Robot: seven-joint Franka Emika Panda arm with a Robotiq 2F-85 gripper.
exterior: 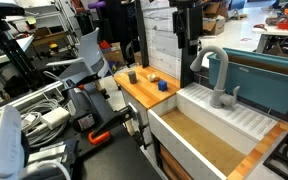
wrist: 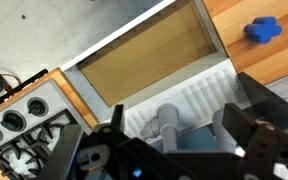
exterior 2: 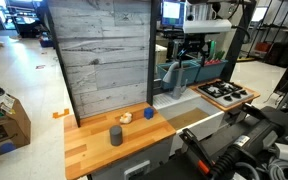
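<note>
My gripper is open, with no object held between its fingers. It hangs high above the sink side of the counter, close to the tall grey faucet [exterior: 222,75]; in the wrist view that faucet shows below and between the fingertips. The white sink [wrist: 179,77] has a bare brown bottom. A small blue object [exterior 2: 149,113] rests on the wooden counter, well away from the gripper. Near it are a grey cup [exterior 2: 116,135] and a small pale yellowish item [exterior 2: 127,118].
A stove [wrist: 29,125] adjoins the sink on the side away from the blue object. Behind the faucet runs a teal ledge [exterior: 254,80]. A dark upright post [exterior: 191,40] and a white plank wall [exterior 2: 109,60] border the counter. Bare wood surrounds the small objects.
</note>
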